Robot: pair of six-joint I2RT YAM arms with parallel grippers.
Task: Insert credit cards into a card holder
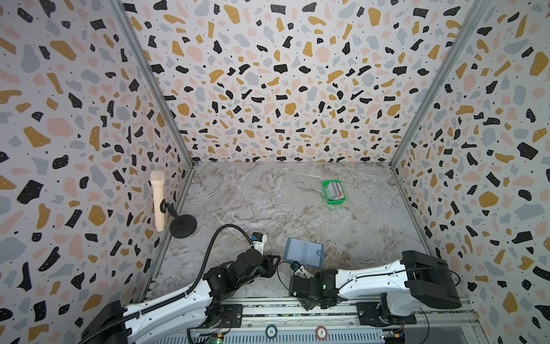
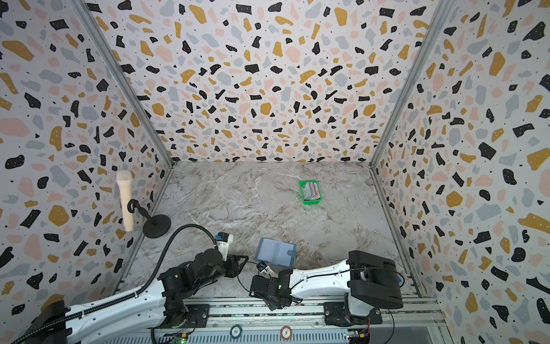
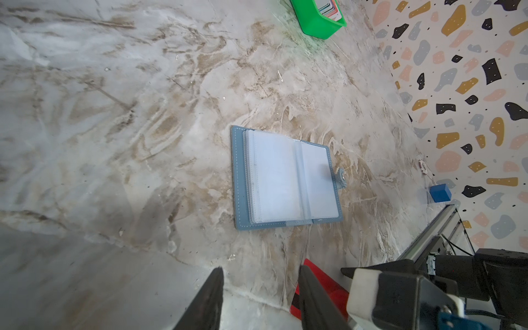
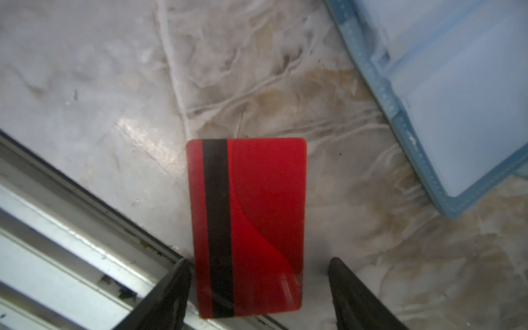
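A red card [image 4: 264, 220] with a black stripe shows large in the right wrist view, between the spread fingers of my right gripper, which is open and not touching its sides. Part of the same red card [image 3: 327, 288] appears at the bottom of the left wrist view, behind a finger. The light blue card holder [image 3: 275, 176] lies unfolded on the table with its clear sleeves facing up; no card shows in them. Left of the holder, my left gripper is open with nothing in its grip.
A green basket [image 1: 334, 200] with a stack of cards stands farther back, right of centre. A microphone on a black stand [image 1: 183, 226] is at the left wall. Metal rails [image 4: 66, 231] run along the table's front edge. The table's middle is clear.
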